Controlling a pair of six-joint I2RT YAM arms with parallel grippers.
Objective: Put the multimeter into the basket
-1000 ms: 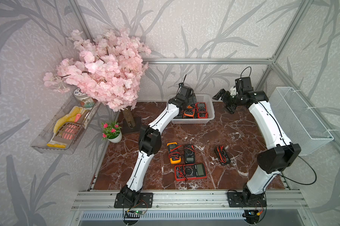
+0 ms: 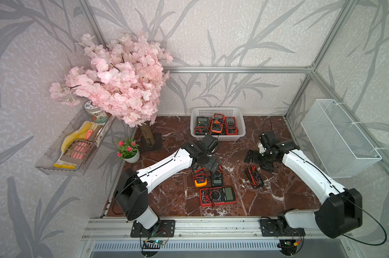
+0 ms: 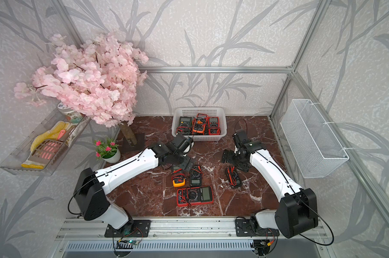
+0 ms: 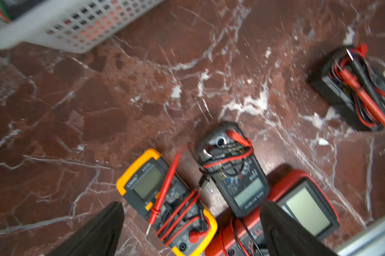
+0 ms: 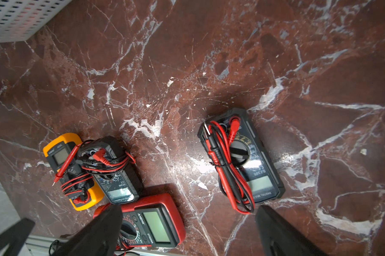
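Observation:
Multimeters lie at the front of the table: a yellow one (image 4: pixel 146 179), a small black one (image 4: pixel 247 187), a large red one (image 3: pixel 205 194) and a black one (image 5: pixel 260 166) with wrapped leads at the right. A white basket (image 3: pixel 221 131) at the back holds several more. My left gripper (image 2: pixel 204 165) hovers open over the yellow and small black meters, with nothing between its fingers. My right gripper (image 2: pixel 255 158) hangs open above the right-hand black meter.
A pink blossom tree (image 2: pixel 117 81) and small potted plant (image 2: pixel 132 157) stand at the left. A wire rack (image 2: pixel 340 146) is at the right wall, a caddy (image 2: pixel 52 165) at the left. The middle table is fairly clear.
My left gripper has moved from over the basket toward the front meters, uncovering the basket's contents. My right gripper has come down and forward toward the right-hand meter.

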